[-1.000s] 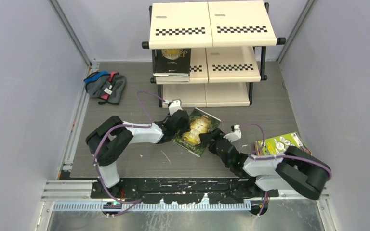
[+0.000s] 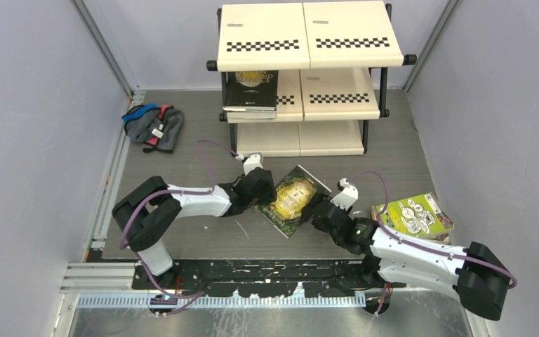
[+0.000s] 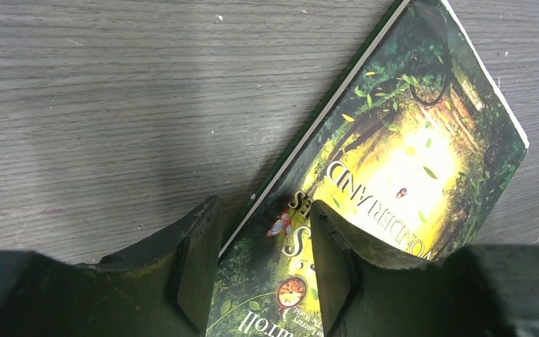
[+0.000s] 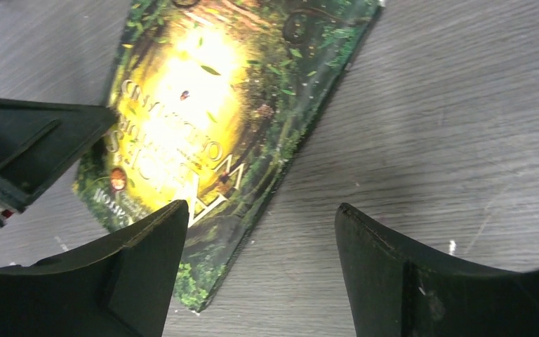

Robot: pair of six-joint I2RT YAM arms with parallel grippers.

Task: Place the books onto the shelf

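A book with a yellow and dark green cover (image 2: 293, 199) lies flat and slanted on the grey floor, between my two arms. At its left edge is my left gripper, open, one finger beyond the page edges and the other over the cover. My right gripper stands open at the opposite side, its left finger over the cover and its right over bare floor. Neither holds the book. Black books (image 2: 251, 91) lie stacked on the left of the middle shelf. At the right rests a pile topped by a green book (image 2: 415, 216).
A cream three-tier shelf (image 2: 337, 140) stands at the back, its bottom tier empty and the middle tier's right side free. A grey and blue bag (image 2: 156, 130) lies back left. My left gripper's dark finger (image 4: 49, 140) shows close by in the right wrist view.
The book has turned and slid slightly to the right on the floor. My left arm has drawn back a little to the left; my right arm has swung outward, uncovering the green book.
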